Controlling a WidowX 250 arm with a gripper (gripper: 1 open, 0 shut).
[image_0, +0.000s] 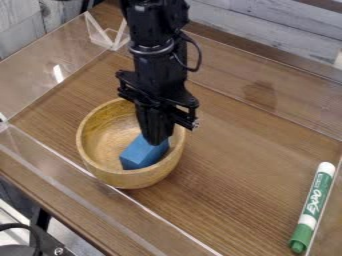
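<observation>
My black gripper (155, 132) reaches down over the right part of a tan wooden bowl (103, 164) at the left of the table. Just beneath its fingertips a blue block (139, 155) lies in the bowl. The fingers look close together, and whether they touch the block is unclear.
A white and green marker (313, 205) lies at the right edge. The table (241, 120) is clear in the middle and at the back. Clear plastic panels line the left side, and a black cable is at the lower left.
</observation>
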